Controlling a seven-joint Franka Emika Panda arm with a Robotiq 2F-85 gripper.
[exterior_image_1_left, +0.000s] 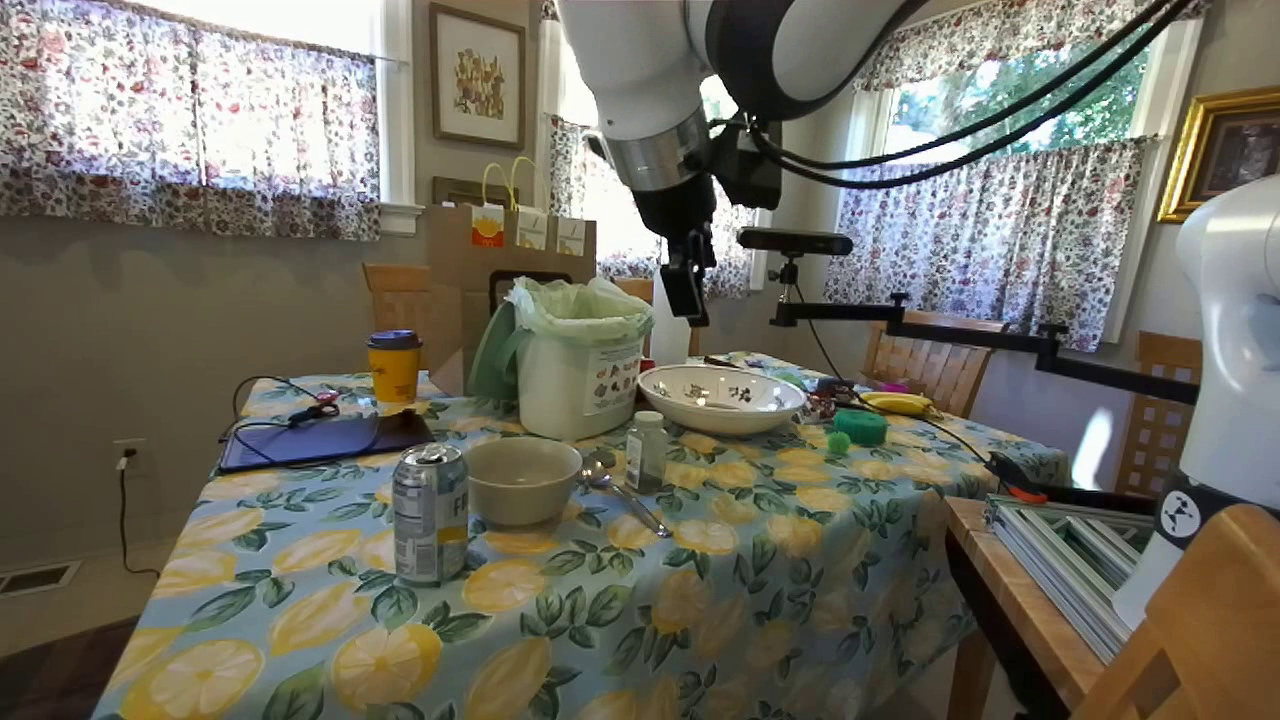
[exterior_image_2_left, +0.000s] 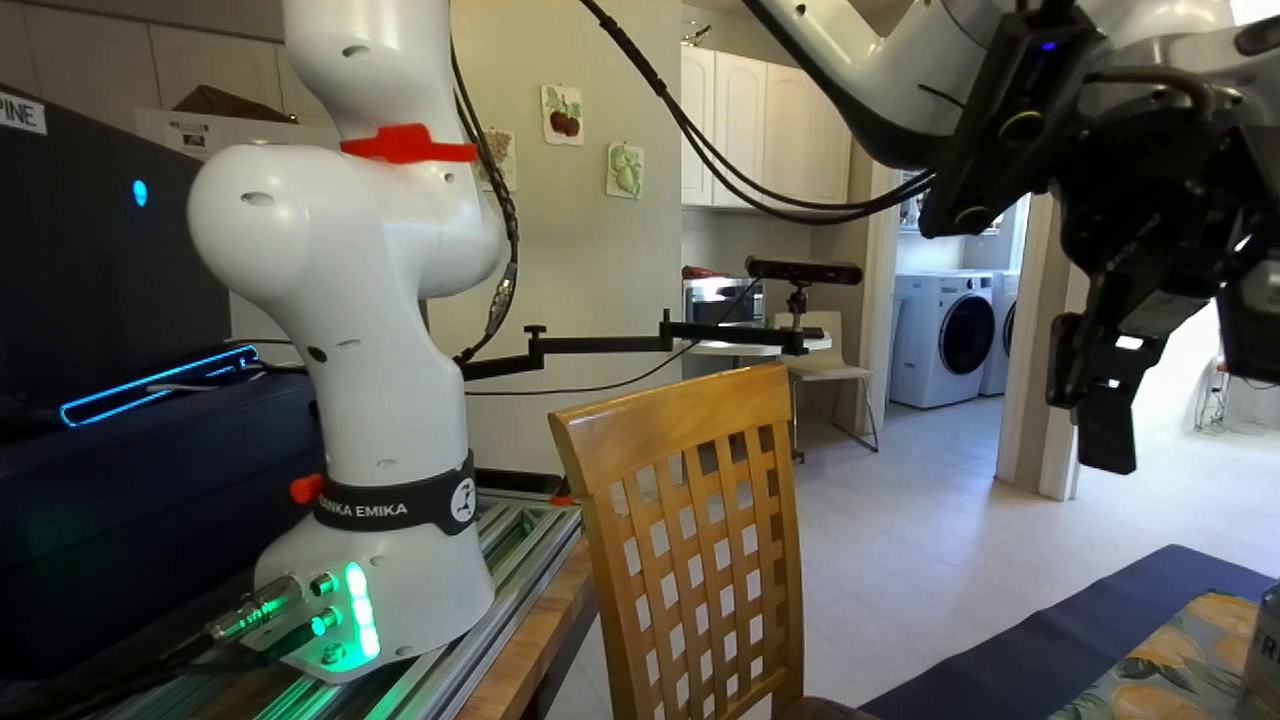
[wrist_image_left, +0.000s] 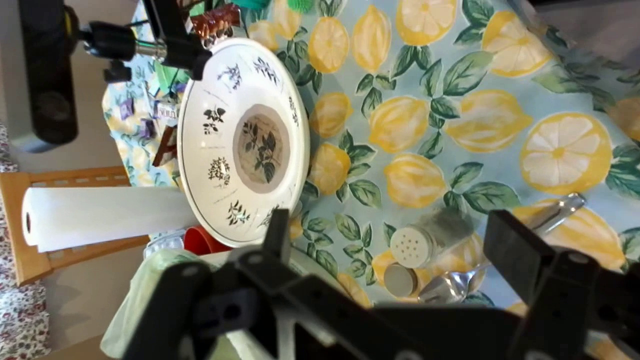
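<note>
My gripper is open, and only air lies between its fingers. In exterior view 1 it hangs above the table, over the area of the wide white bowl (exterior_image_1_left: 722, 402) and the lined bin (exterior_image_1_left: 576, 386). The wrist view looks down on a glass shaker (wrist_image_left: 414, 245) with a perforated lid and on a metal spoon (wrist_image_left: 450, 285), both far below the fingers. That view also has the wide white bowl (wrist_image_left: 207, 153), lying empty to the left. A grey bowl (exterior_image_1_left: 523, 482) and a drink can (exterior_image_1_left: 431, 516) stand at the table's near side.
A yellow cup (exterior_image_1_left: 395, 370) and a dark blue laptop (exterior_image_1_left: 306, 442) are at the left. Bananas (exterior_image_1_left: 897, 403) and a green round item (exterior_image_1_left: 860, 426) lie at the right. A camera on a black arm (exterior_image_1_left: 918, 322) juts over the table's right side. The front tablecloth is otherwise clear.
</note>
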